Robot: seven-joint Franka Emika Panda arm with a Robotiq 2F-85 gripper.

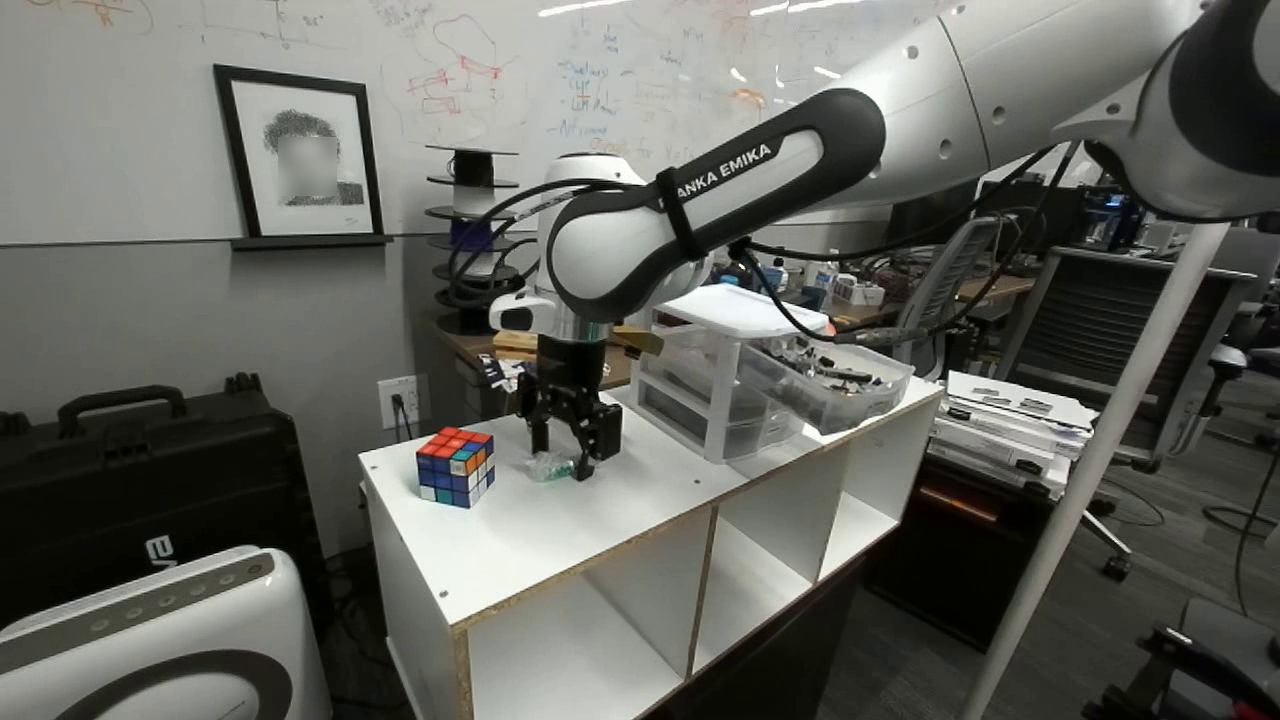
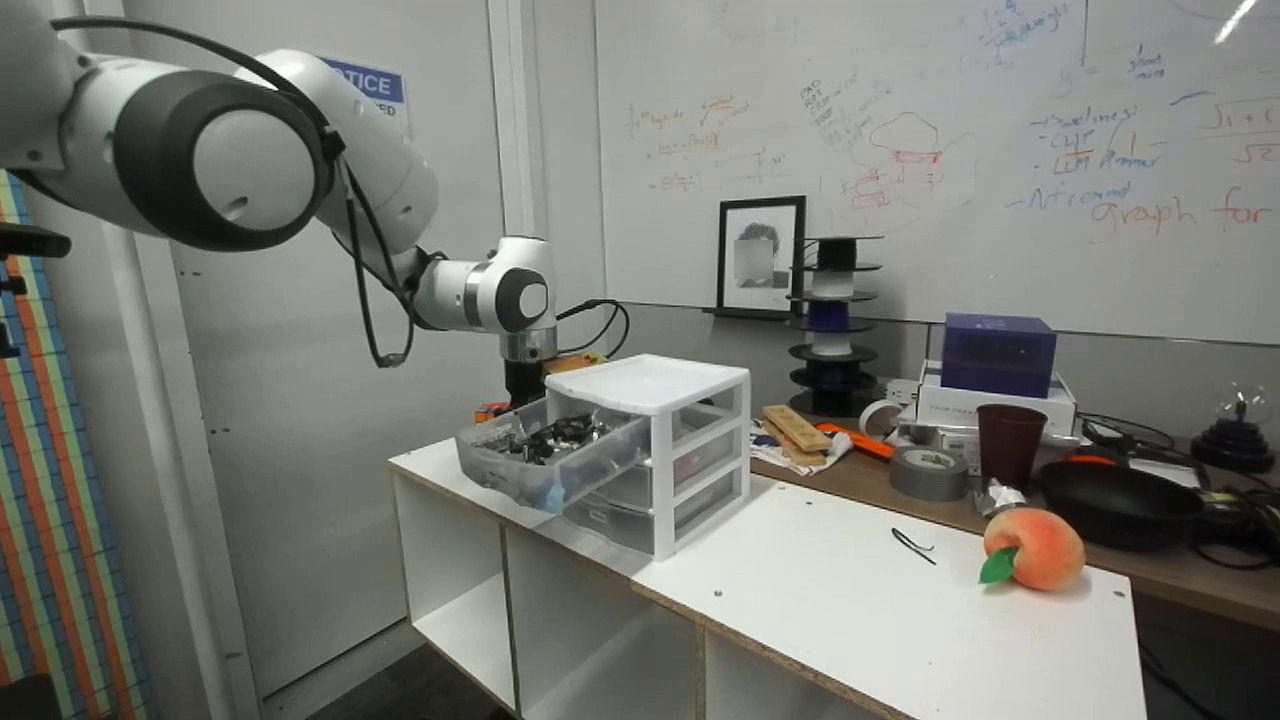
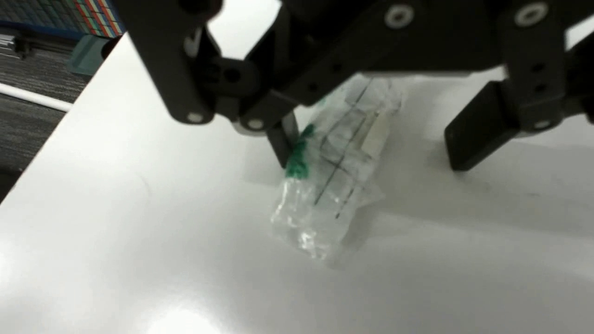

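A small clear plastic bag (image 3: pixel 328 183) with green and pale bits inside lies on the white shelf top. My gripper is down over it, fingers parted, with the bag in the gap. One finger (image 3: pixel 281 142) is close against the bag's green part; a wide space separates the other finger (image 3: pixel 479 131) from it. In exterior view 1 the gripper (image 1: pixel 561 462) stands low at the shelf top, partly covering the bag (image 1: pixel 551 466). The second exterior view hides the fingertips and the bag behind the drawer unit.
A Rubik's cube (image 1: pixel 456 467) sits left of the gripper. To the right stands a white drawer unit (image 1: pixel 720 314) with an open drawer (image 1: pixel 828 390) of dark parts. Beyond it are a peach (image 2: pixel 1034 548) and a thin black item (image 2: pixel 913 546). Shelf front is bare.
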